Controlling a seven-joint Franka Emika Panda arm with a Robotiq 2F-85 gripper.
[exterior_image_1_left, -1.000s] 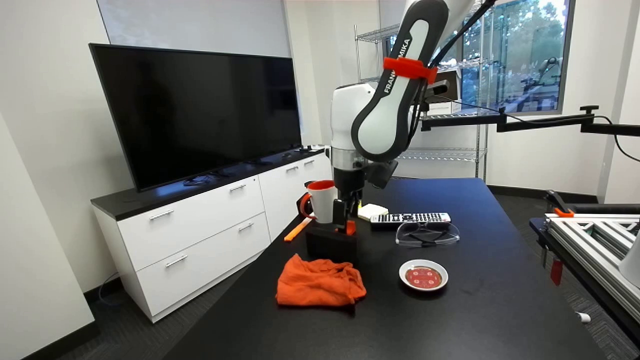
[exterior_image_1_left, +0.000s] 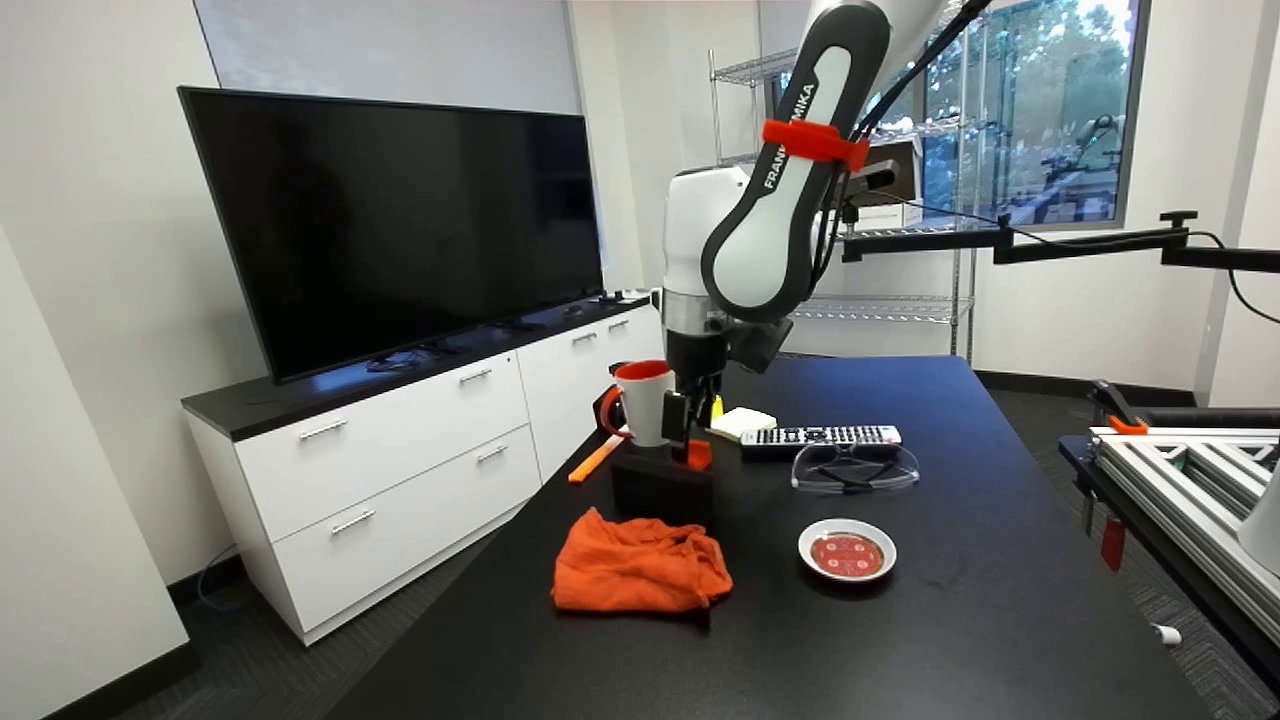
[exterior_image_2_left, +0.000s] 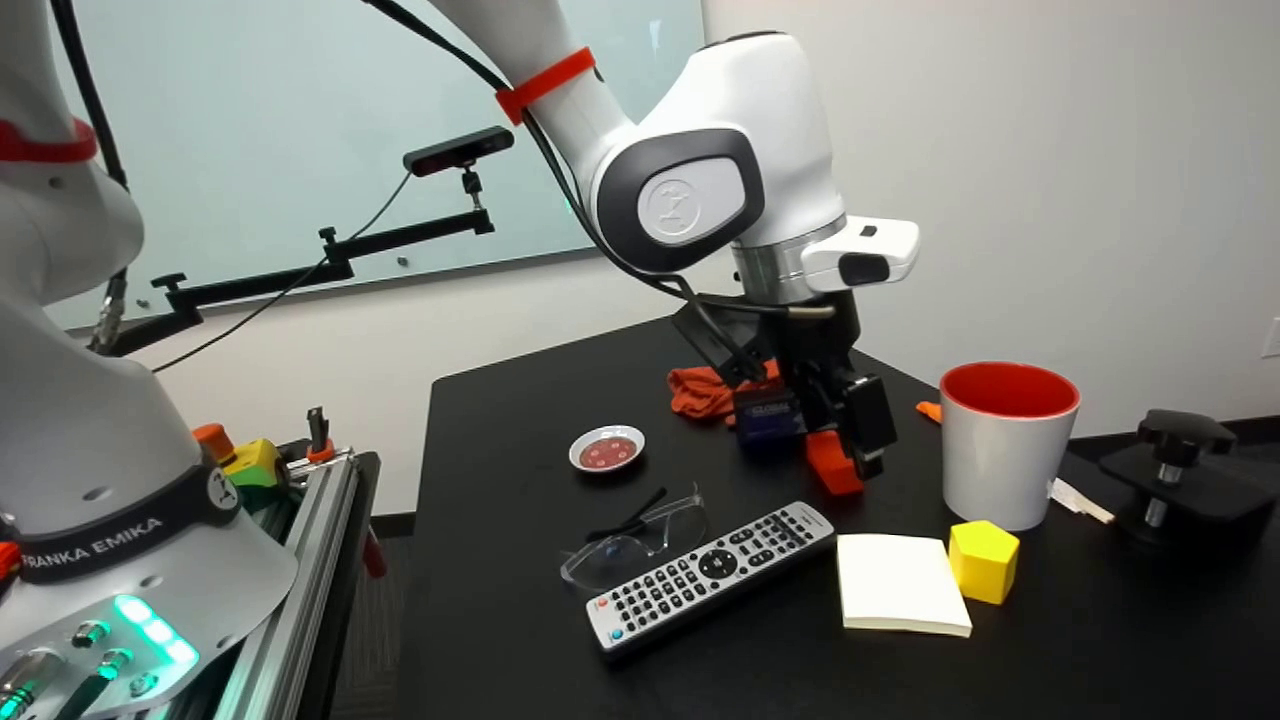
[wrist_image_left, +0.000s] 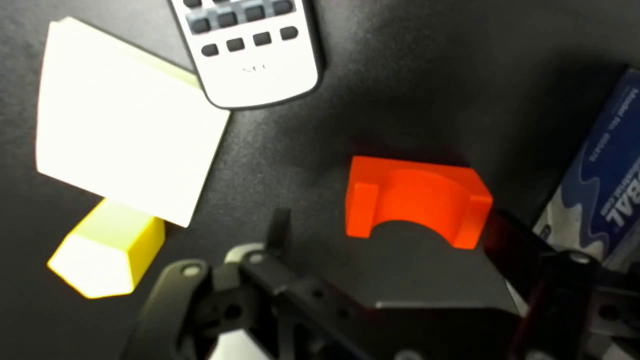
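Note:
An orange-red block (wrist_image_left: 414, 195) with a curved notch lies on the dark table in the wrist view. Around it, my open gripper has one finger on the left, clear of the block, and the other close to its right end. Whether that right finger touches the block cannot be told. From the side in exterior view 2, the gripper (exterior_image_2_left: 849, 434) points down over the block (exterior_image_2_left: 833, 463), its near finger partly covering it. Only a bit of the orange block (exterior_image_1_left: 698, 454) shows beside the gripper in exterior view 1.
Close by stands a dark blue box (wrist_image_left: 609, 180). A white mug (exterior_image_2_left: 1008, 468) with red inside, a yellow block (exterior_image_2_left: 984, 560), a notepad (exterior_image_2_left: 900, 584), a remote (exterior_image_2_left: 710, 576) and glasses (exterior_image_2_left: 636, 540) surround the spot. An orange cloth (exterior_image_1_left: 642, 564) and small dish (exterior_image_1_left: 847, 551) lie on the box's other side.
My gripper has shifted very slightly to the left in exterior view 1, and more of the yellow block shows behind it. The objects on the table look unmoved.

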